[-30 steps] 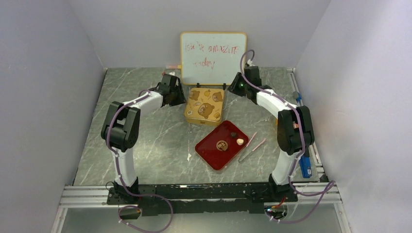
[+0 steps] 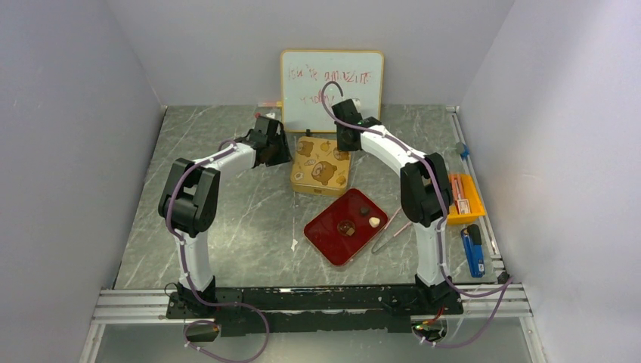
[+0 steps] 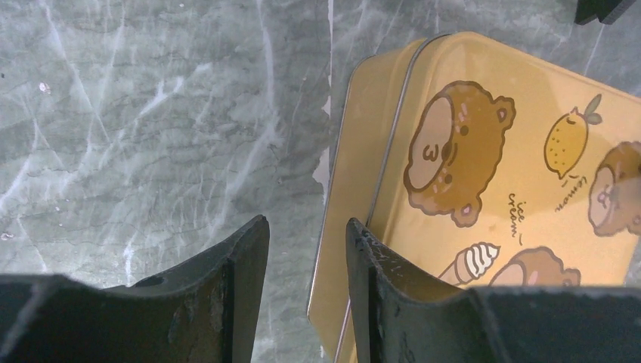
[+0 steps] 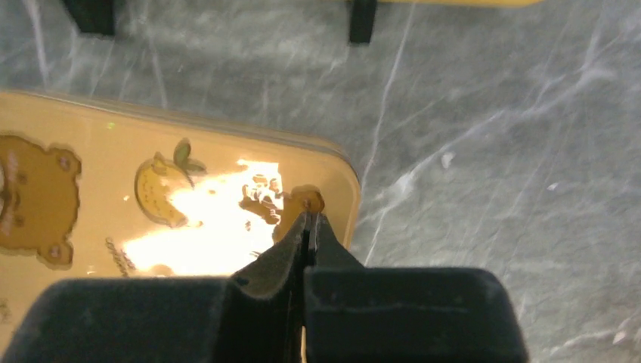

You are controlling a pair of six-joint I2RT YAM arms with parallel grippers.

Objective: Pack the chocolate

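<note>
A tan tin box with bear pictures lies closed below the whiteboard. My left gripper is at its left side in the left wrist view, fingers apart, one against the box's side; whether anything is gripped is unclear. My right gripper is shut, nothing visible between its fingers, over the box's top right corner in the right wrist view. A red tray holds a dark piece, a cream piece and a brown piece.
A whiteboard stands at the back. Tongs lie right of the tray. A yellow bin and a blue object sit at the right edge. The left front table is clear.
My right gripper has moved left from beside the box to over its back right part. The box has shifted slightly right. The left arm is nearly still.
</note>
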